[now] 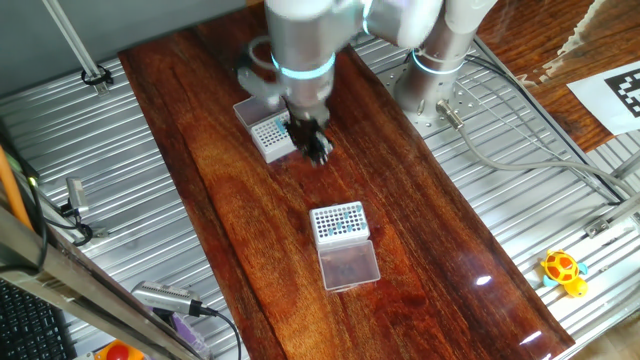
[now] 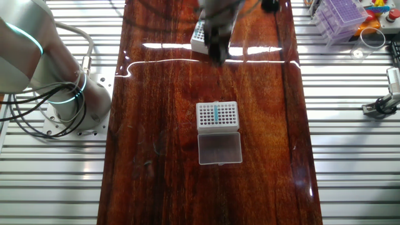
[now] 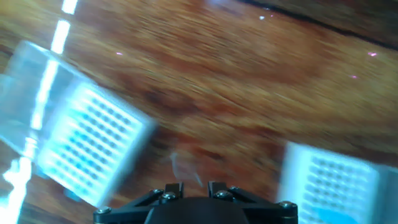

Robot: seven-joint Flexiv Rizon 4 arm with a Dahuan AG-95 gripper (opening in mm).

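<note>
A white tip rack (image 1: 340, 222) with a clear lid (image 1: 350, 265) folded open stands mid-table, with some teal pieces in its holes. Farther back is a second white rack (image 1: 272, 138), partly covered by my arm. My gripper (image 1: 318, 154) hangs blurred just beside that far rack, above the wood. From the opposite side, the blurred gripper (image 2: 217, 57) overlaps the far rack (image 2: 199, 39). The wrist view catches one rack (image 3: 93, 143) at left and another (image 3: 329, 186) at lower right. Between them, the black fingertips show a small gap; whether anything thin sits there is unclear.
Bare wood (image 1: 220, 215) surrounds both racks. Beyond the board, a yellow and orange toy turtle (image 1: 563, 272) lies on the slatted metal surface. A purple rack (image 2: 340, 19) and a clear cup (image 2: 369, 42) stand off the board's far right.
</note>
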